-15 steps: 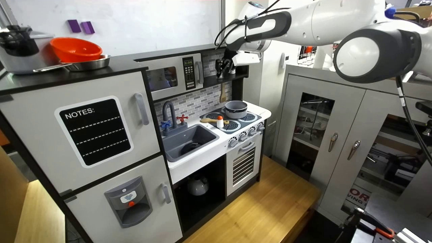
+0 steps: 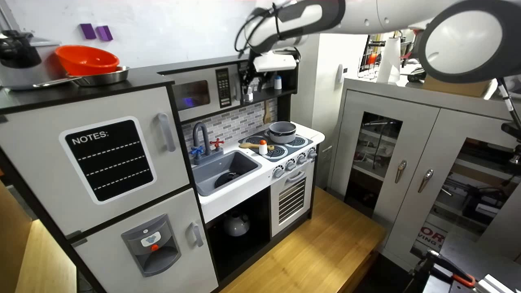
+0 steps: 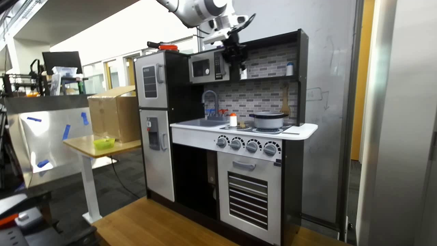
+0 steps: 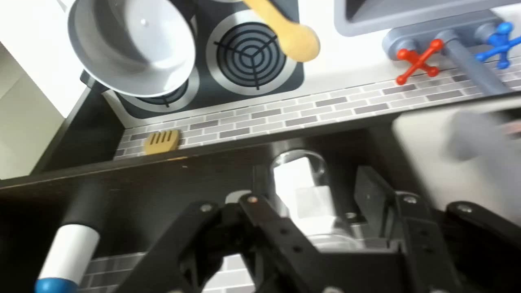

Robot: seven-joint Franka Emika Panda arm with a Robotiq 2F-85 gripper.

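My gripper stands part open over the upper shelf (image 4: 195, 171), one finger to each side of a clear container with white contents (image 4: 303, 195). On the right, a gap shows between the container and the finger. Contact on the left side cannot be told. In exterior view 1 the gripper (image 2: 249, 85) is close beside the microwave (image 2: 198, 95), above a small white item (image 2: 249, 95). A white shaker with a blue cap (image 4: 68, 256) stands farther along the shelf, clear of the fingers.
Below the shelf are a grey pot (image 3: 268, 120), a wooden spoon (image 4: 293, 36), an orange-topped shaker (image 3: 233, 119) and the sink (image 2: 224, 171) with its faucet. A wooden spatula (image 3: 285, 102) hangs on the tiled wall. The shelf is clear between container and blue-capped shaker.
The arm has moved left along the shelf in exterior view 1, bringing my gripper beside the microwave. The blue-capped shaker, largely hidden before, now shows. The camera's view has shifted slightly.
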